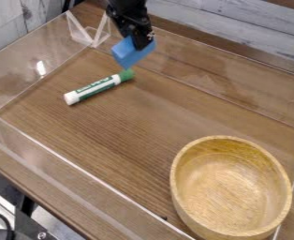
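Note:
My black gripper [135,39] reaches down from the top edge at centre, shut on a blue object [132,52], which it holds over the back of the wooden table. A white tube with a green right end lies on the table just below and left of it.
A large tan oval bowl [231,187] fills the lower right. A clear, triangular plastic bracket [90,28] is at the back left. The middle and lower left of the table [112,159] are bare.

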